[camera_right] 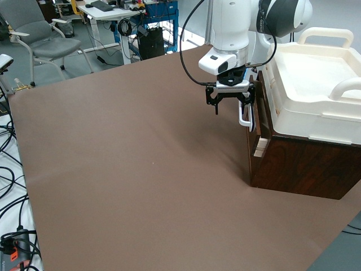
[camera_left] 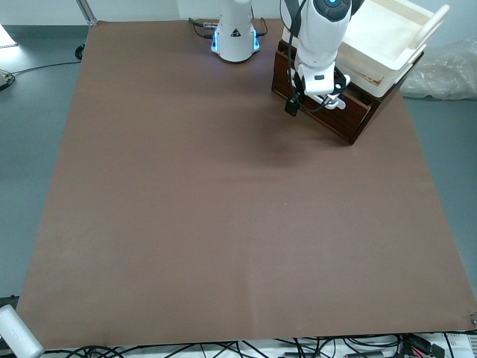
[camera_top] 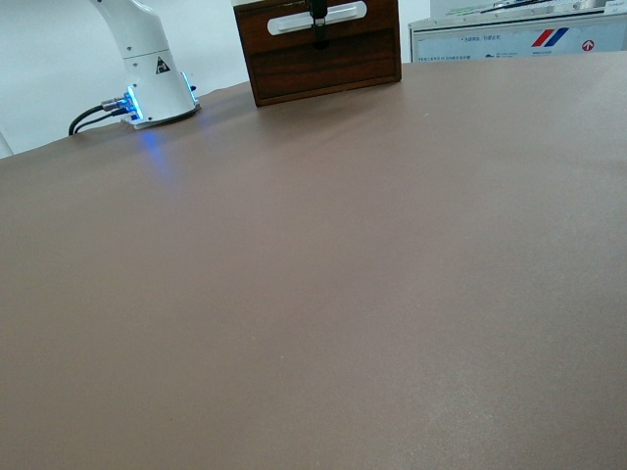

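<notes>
A dark wooden cabinet (camera_left: 358, 123) (camera_top: 323, 76) (camera_right: 310, 169) stands at the table's back right, with a white tray (camera_right: 310, 79) on top. My gripper (camera_left: 320, 103) (camera_right: 231, 101) is at the cabinet's front. In the right view its black fingers hang by the drawer front, which appears slightly out from the body. In the top view a white bar lies across the drawer front. Whether the fingers are open or shut on anything cannot be made out.
The brown table (camera_left: 223, 209) is bare. The arm's base (camera_left: 235, 41) stands at the back, with cables beside it. Cables and equipment run along the edge nearest the left camera, off the tabletop.
</notes>
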